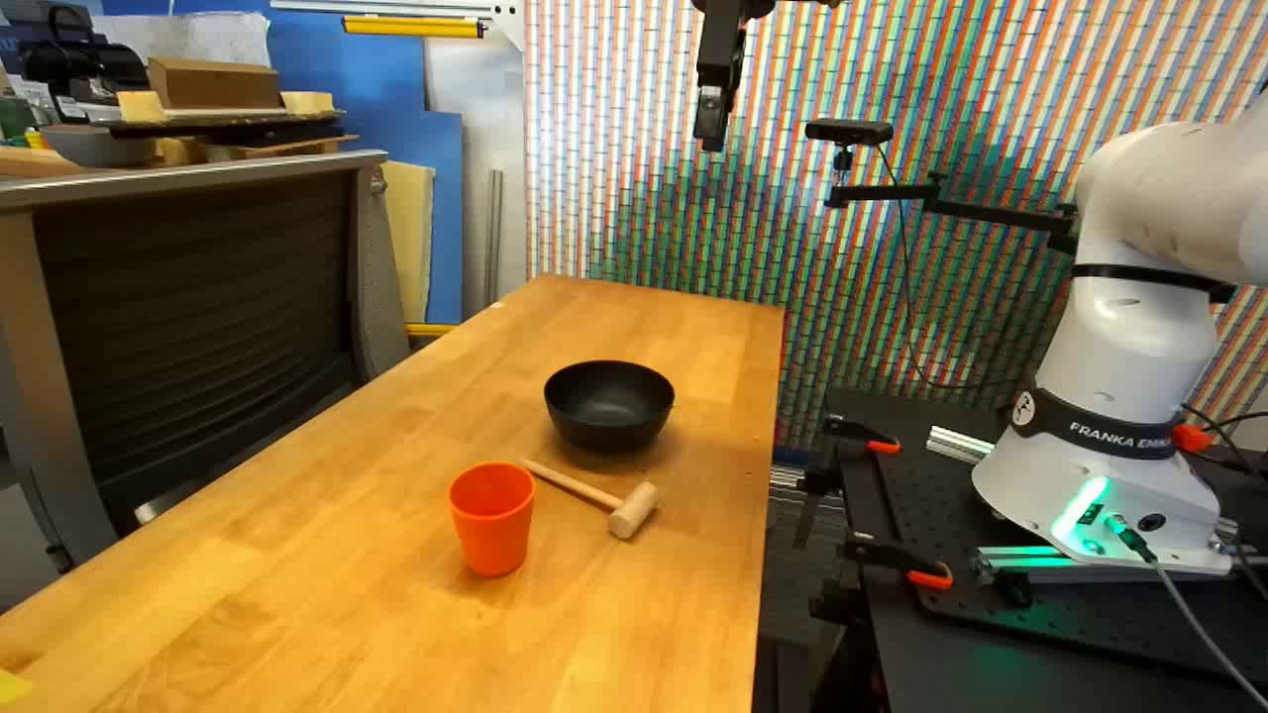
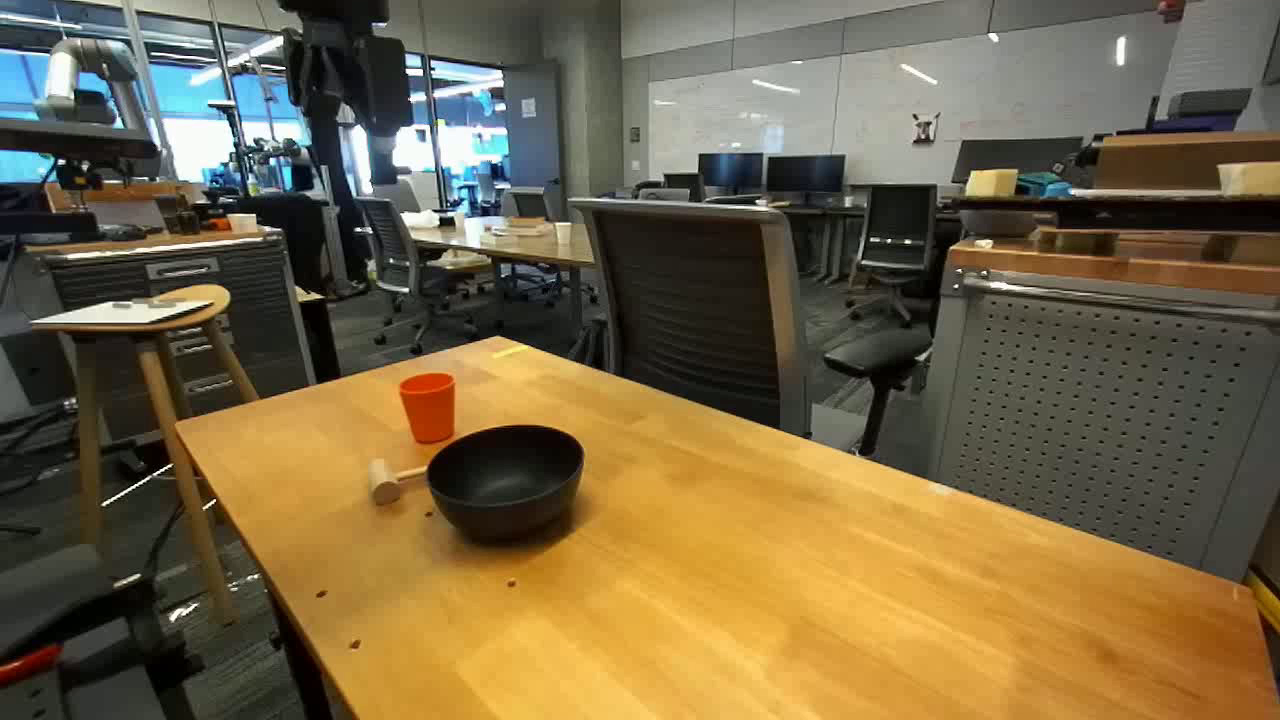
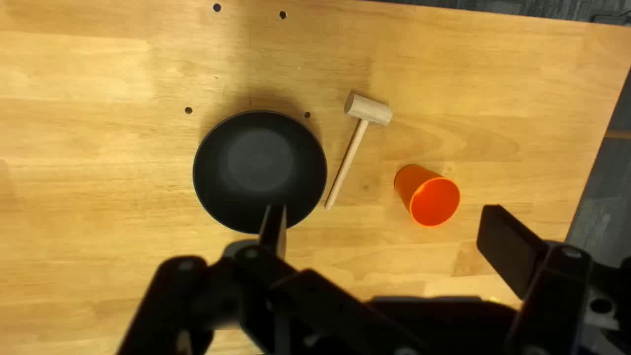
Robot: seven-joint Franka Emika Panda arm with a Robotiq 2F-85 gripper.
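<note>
On the wooden table stands a black bowl (image 1: 609, 406), empty inside as the wrist view shows. Beside it lies a small wooden mallet (image 3: 355, 145), its handle end close to the bowl's rim. An orange cup (image 1: 492, 519) is upright on the far side of the mallet from the bowl, and it looks empty. High above the tabletop hangs my gripper, its fingers spread wide and nothing between them. In the wrist view one finger (image 3: 273, 230) overlaps the bowl's lower edge, while the other finger (image 3: 509, 251) appears right of the cup.
Bare wood covers much of the table (image 2: 840, 576), especially beyond the bowl. A grey chair (image 2: 702, 312) stands against one long side. The robot base (image 1: 1094, 440) is mounted on a separate black bench across a gap.
</note>
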